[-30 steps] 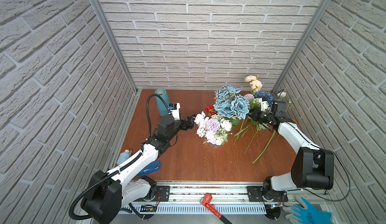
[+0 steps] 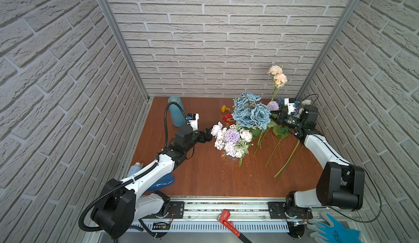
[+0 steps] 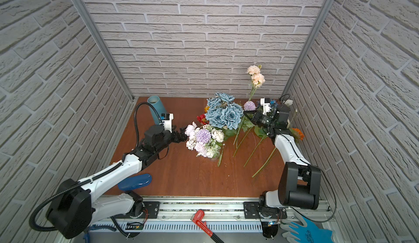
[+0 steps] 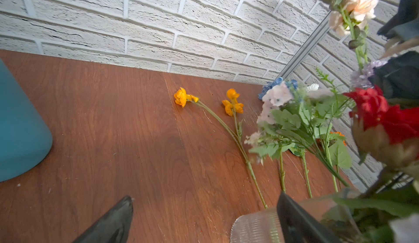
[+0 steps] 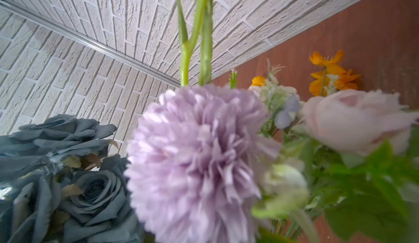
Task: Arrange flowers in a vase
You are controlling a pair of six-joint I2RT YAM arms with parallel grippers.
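A clear vase (image 4: 253, 225) holds white and lilac blossoms (image 2: 231, 140), large blue roses (image 2: 251, 112) and a red flower (image 2: 228, 119). My left gripper (image 2: 210, 134) is open just left of the blossoms. In the left wrist view, its right finger (image 4: 299, 219) overlaps the vase rim; contact cannot be told. At the right, my right gripper (image 2: 280, 117) appears shut on the stem of peach flowers (image 2: 278, 76), which stand high above it. A lilac bloom (image 5: 200, 164) fills the right wrist view and hides those fingers.
A blue vase (image 2: 176, 112) stands at the back left. Orange flowers (image 4: 231, 103) lie behind the clear vase, and loose stems (image 2: 286, 161) lie at the right. A blue object (image 2: 161, 181) lies front left. The front middle is clear.
My right gripper has moved up and back, and the peach flowers have risen with it. My left gripper has shifted slightly right, toward the blossoms. Orange flowers now show behind the bouquet.
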